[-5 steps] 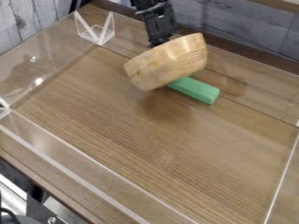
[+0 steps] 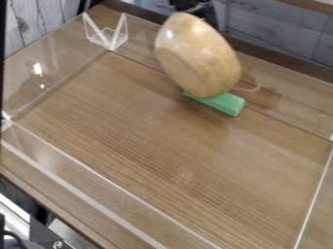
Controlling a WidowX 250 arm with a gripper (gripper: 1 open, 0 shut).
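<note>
A light wooden bowl [image 2: 196, 56] hangs tilted steeply in the upper middle of the camera view, raised over the table and blurred. My gripper [image 2: 189, 17] is at its upper edge, mostly behind it and blurred; whether it holds the rim cannot be made out. A green block [image 2: 219, 102] lies on the wooden table [image 2: 143, 156] below the bowl, partly hidden by it.
A clear V-shaped plastic piece [image 2: 107, 31] stands at the back left. Walls run along the back, and the table's edge is at the left. The front and middle of the table are clear.
The bowl has moved up and tipped from moderately to steeply tilted. The arm has moved up and back, and more of the green block's surroundings show.
</note>
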